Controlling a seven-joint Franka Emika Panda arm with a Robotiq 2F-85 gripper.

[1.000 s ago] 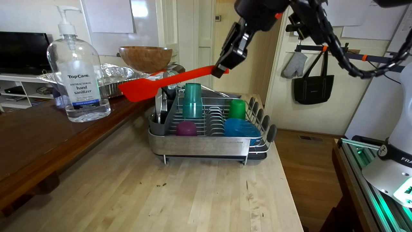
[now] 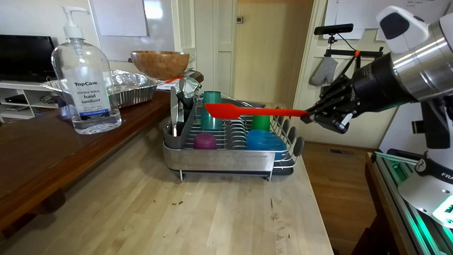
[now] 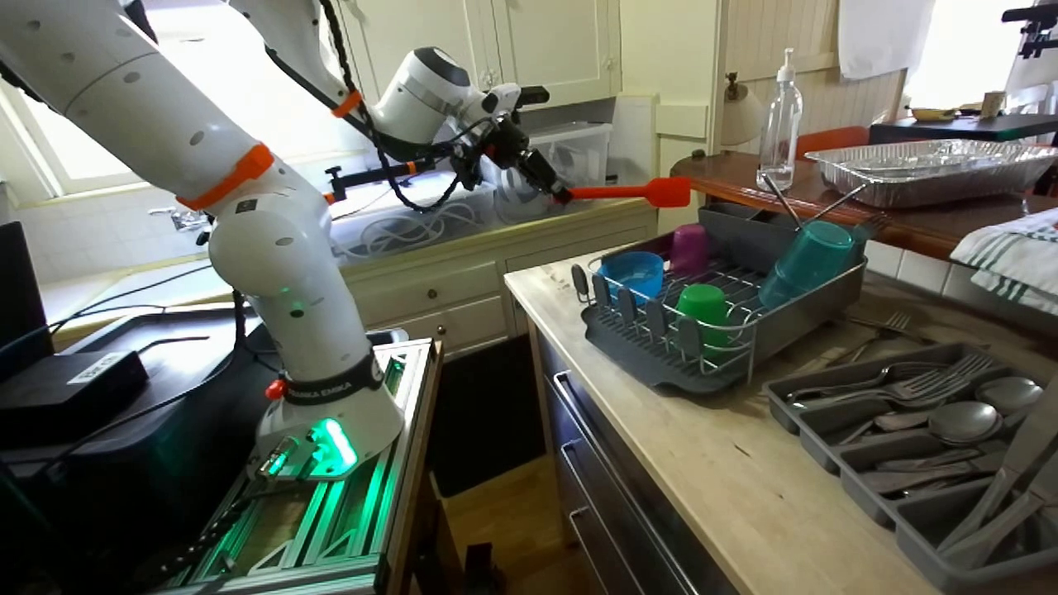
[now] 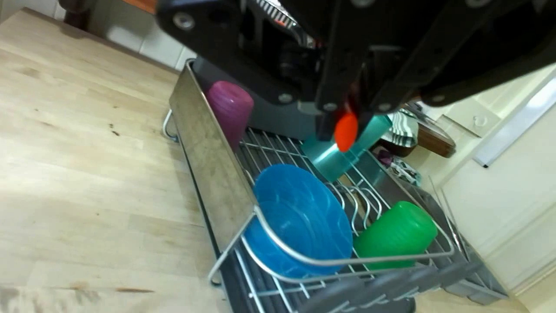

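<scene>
A red spatula (image 2: 227, 111) is held by the end of its handle, its blade pointing left in exterior view 1. My gripper (image 2: 306, 117) is shut on that handle, in the air off the right end of the dish rack. Seen from exterior view 2, the spatula (image 3: 625, 192) stretches out nearly level from the gripper (image 3: 565, 192), its blade higher than the rack. In the wrist view only the handle's red end (image 4: 346, 132) shows by the dark fingers; the blade is hidden there.
The dish rack (image 2: 221, 160) holds a teal cup (image 3: 808, 259), a green cup (image 3: 703, 309), a purple cup (image 3: 689, 248) and a blue bowl (image 4: 302, 219). A cutlery tray (image 3: 863, 461) lies beside it. Hand sanitizer (image 2: 87, 93) stands on the brown counter. The wooden tabletop before the rack is clear.
In exterior view 1 the gripper and spatula have moved right and lower, from above the rack to past its right end. The spatula has turned closer to level. Rack and dishes are unchanged.
</scene>
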